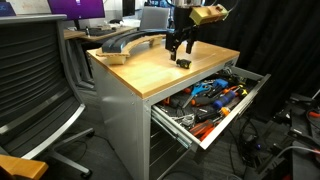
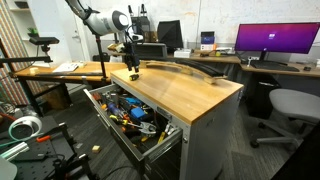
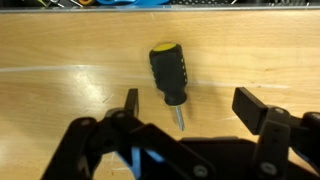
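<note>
A short screwdriver with a black handle and yellow-banded end [image 3: 169, 72] lies on the wooden top, its thin metal shaft pointing toward my gripper. Above it hangs my gripper, fingers spread wide with nothing between them; the shaft and lower handle show in the gap, left of its middle. From the side, the gripper [image 1: 181, 47] is seen clear of the surface, over the small dark tool [image 1: 183, 63]. The same tool [image 2: 134, 74] is tiny at the far end of the top in the second exterior view.
Below the wooden top [image 2: 190, 88], an open drawer [image 2: 162, 146] is crowded with hand tools. A curved wooden piece [image 1: 125, 45] rests along the back edge. Bare wood surrounds the screwdriver. An office chair [image 1: 35, 85] stands beside the cabinet.
</note>
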